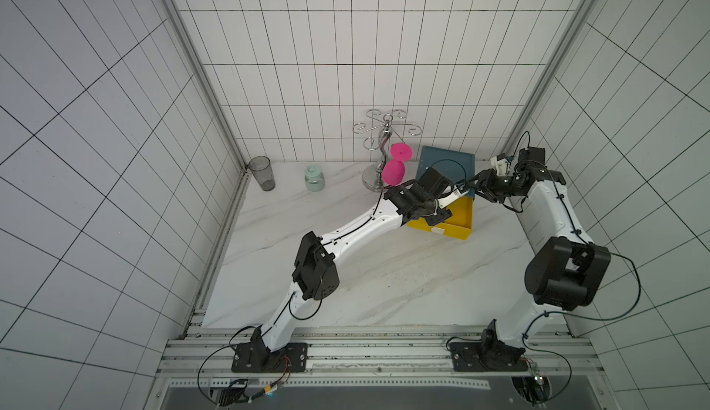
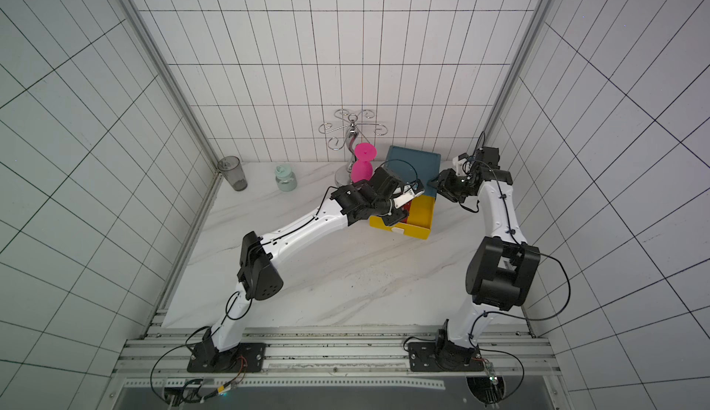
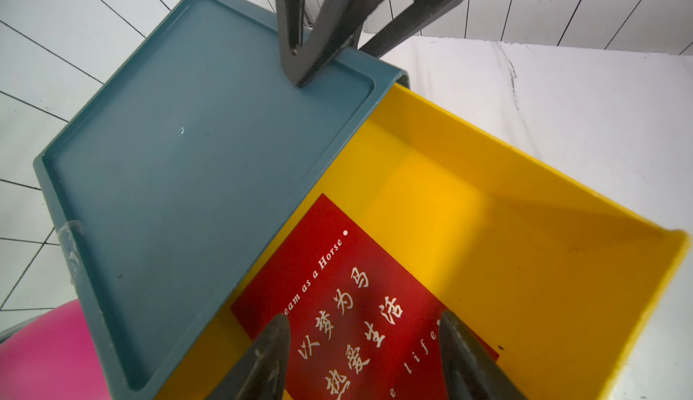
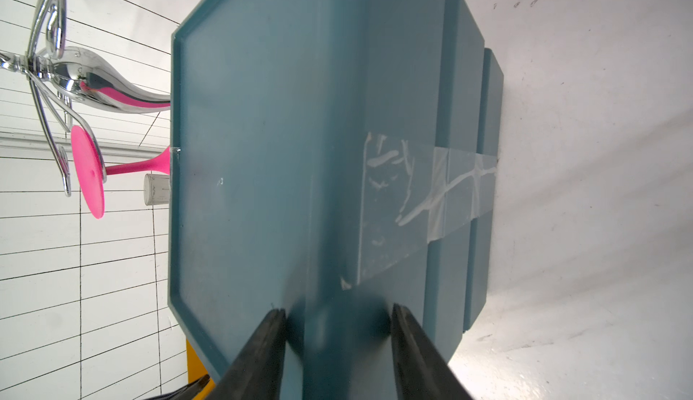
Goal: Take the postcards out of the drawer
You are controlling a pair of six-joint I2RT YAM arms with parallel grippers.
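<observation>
A red postcard (image 3: 339,255) with white lettering lies flat on the floor of the yellow drawer (image 3: 519,284), along its left side. The drawer is pulled out of the blue-grey cabinet (image 3: 187,154). Over the postcard, my left gripper stands open, one finger (image 3: 263,360) on each side of the lettering and nothing gripped. How far its tips are above the card I cannot tell. My right gripper is shut on the cabinet's upper right edge. Whether more cards lie beneath the top one is hidden.
Left of the cabinet stands a chrome rack (image 1: 386,125) with pink utensils (image 1: 394,173) hanging close to the left arm. A teal jar (image 1: 314,179) and a clear glass (image 1: 261,173) are farther left. The front of the table is clear.
</observation>
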